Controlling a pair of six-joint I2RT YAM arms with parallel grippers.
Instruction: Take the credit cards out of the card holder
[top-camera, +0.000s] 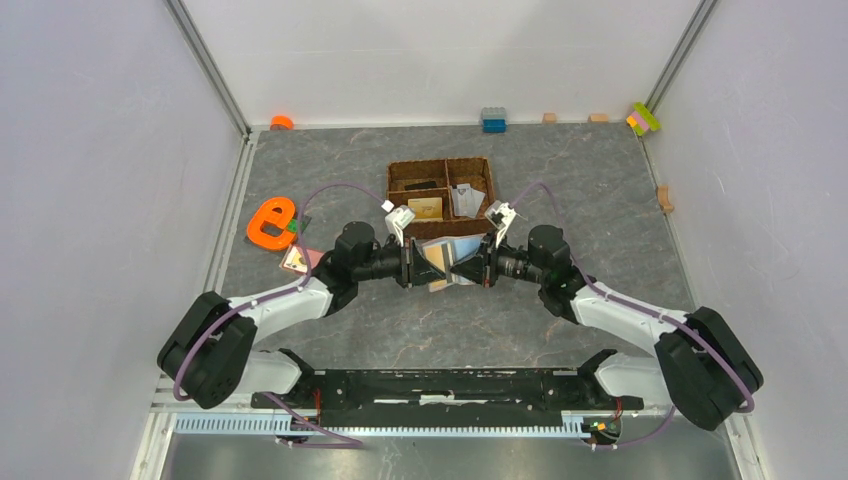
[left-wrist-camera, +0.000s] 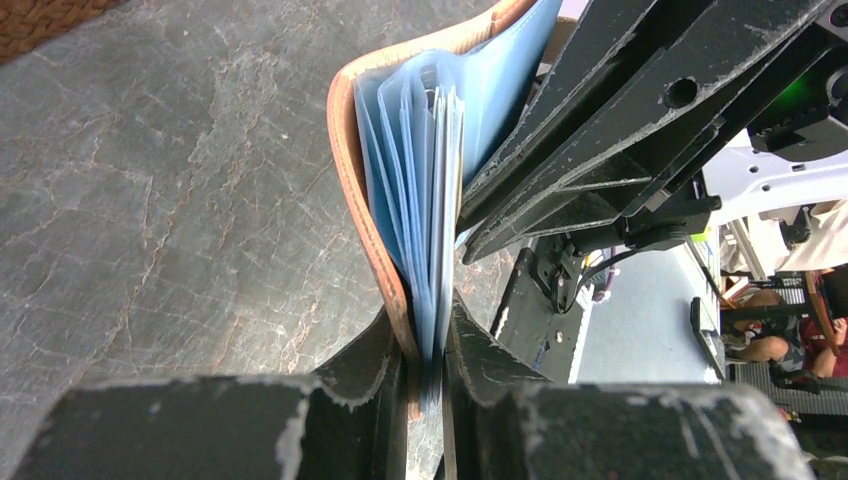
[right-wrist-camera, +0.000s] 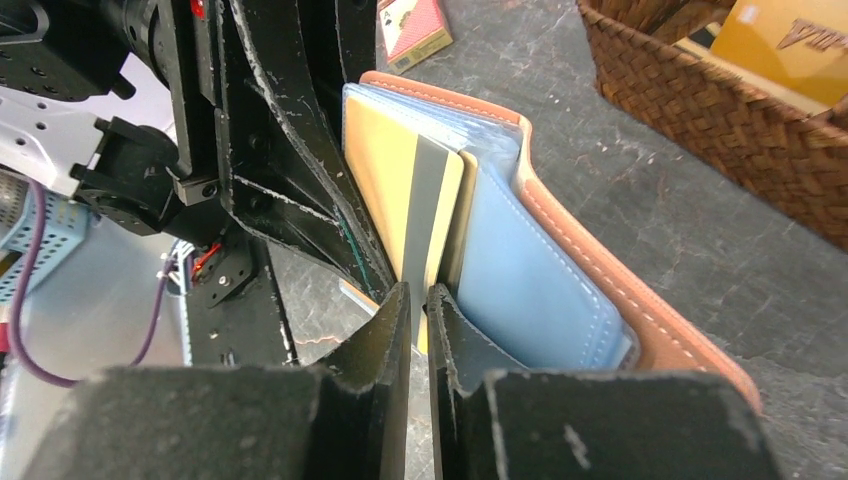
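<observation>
A brown-edged card holder (left-wrist-camera: 350, 165) with blue clear sleeves stands on edge, fanned a little, above the table. My left gripper is closed around its near end, one finger on each side. In the right wrist view a yellow credit card (right-wrist-camera: 385, 165) with a dark stripe lies against the sleeves. My right gripper is shut on the card's edge by the stripe. How much of the card is still inside a sleeve I cannot tell. In the top view the two grippers almost meet, partly covering the holder.
Just behind the holder stands a woven basket (top-camera: 399, 167) with compartments, cards and papers inside. An orange ring-shaped object (top-camera: 262, 222) and a small red-edged box (right-wrist-camera: 412, 28) are on the left. The table's front middle is clear.
</observation>
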